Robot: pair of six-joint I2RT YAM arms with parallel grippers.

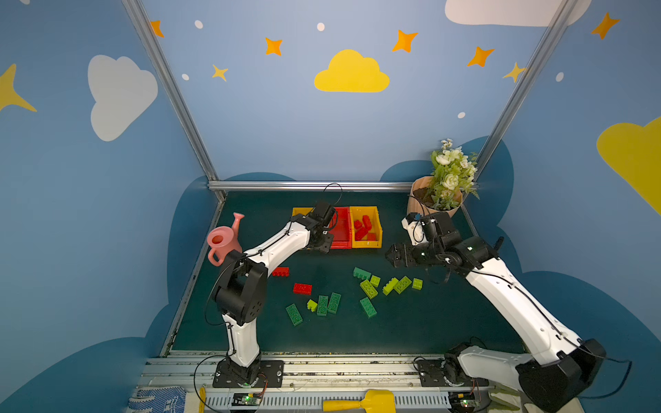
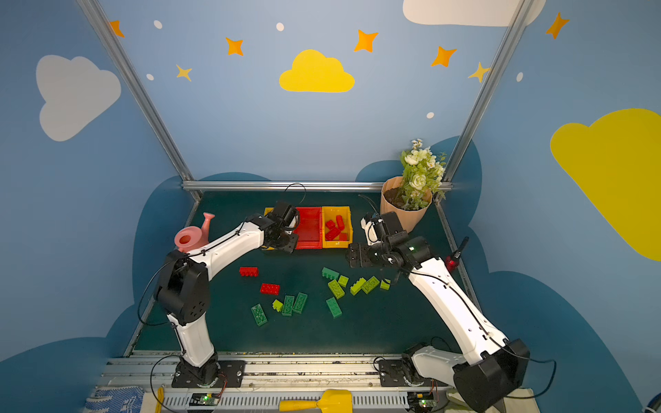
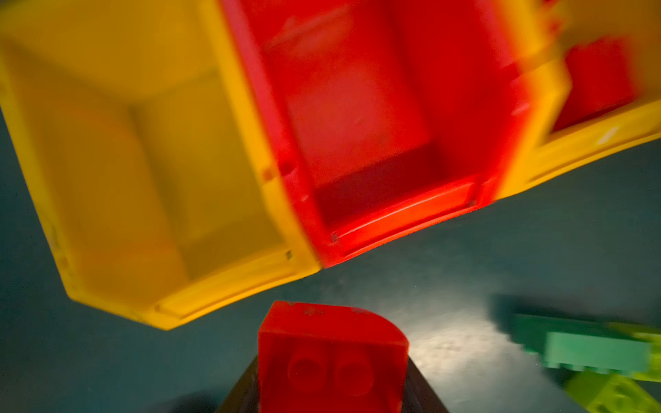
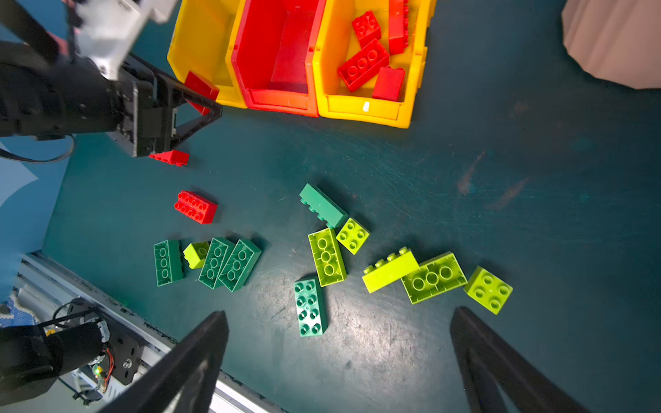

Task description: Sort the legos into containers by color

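My left gripper is shut on a red brick (image 3: 334, 344), held in front of the bins. The left yellow bin (image 3: 172, 311) and the middle red bin (image 3: 406, 219) look empty inside. Several red bricks lie in the right yellow bin (image 4: 365, 112). On the mat are two red bricks (image 4: 196, 206), with dark green bricks (image 4: 167, 263) and lime bricks (image 4: 433, 277) in loose groups. My right gripper stands open above the mat, its fingers far apart and nothing between them.
A flower pot (image 1: 414, 196) stands at the back right, near my right arm. A pink watering can (image 1: 221, 237) is at the left edge. Bare mat (image 4: 551, 206) spreads on the right side.
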